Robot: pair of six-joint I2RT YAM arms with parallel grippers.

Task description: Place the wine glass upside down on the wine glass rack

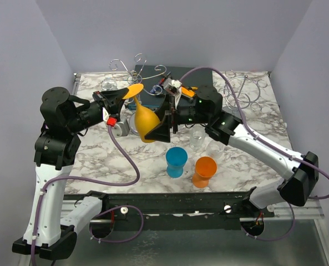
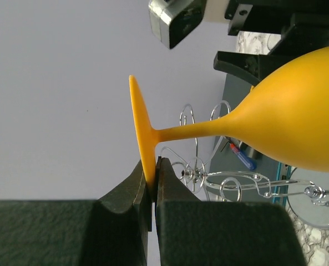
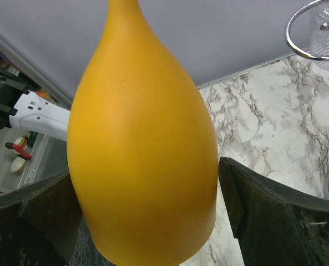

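Note:
A yellow wine glass is in the air over the counter, slanted, its foot up to the left. My left gripper is shut on the rim of the glass's foot. My right gripper stands open with the bowl between its fingers; whether they touch it I cannot tell. The wire glass rack is at the back, behind the glass, with another wire rack at the back right.
A blue cup and an orange cup stand at the front, near clear glasses. A dark board with tools lies at the back. The counter's front left is clear.

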